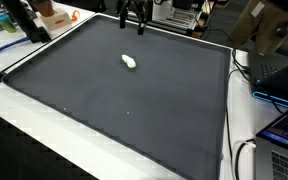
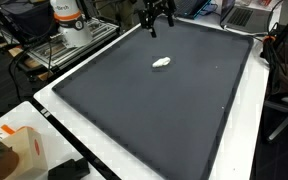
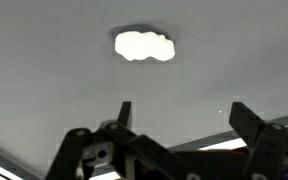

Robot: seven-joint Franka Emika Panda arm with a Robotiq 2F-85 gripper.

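A small white lumpy piece (image 1: pixel 129 61) lies alone on the grey board (image 1: pixel 134 115), towards its far side in exterior view 1. From exterior view 2 the same white piece (image 2: pixel 161 62) looks elongated and flat on the surface. My gripper (image 1: pixel 131 29) is above the board's far edge region, apart from the piece. In the wrist view the gripper is open, its two dark fingers wide apart with only bare board between them. There the white piece (image 3: pixel 144 45) shows beyond the fingertips, towards the top of the picture.
Most of the board is bare and free. A laptop (image 1: pixel 284 155) and cables stand off its right side in exterior view 1. Bottles and other items (image 1: pixel 49 15) crowd the back left. An orange-and-white object (image 2: pixel 24 150) is near the lower left corner in exterior view 2.
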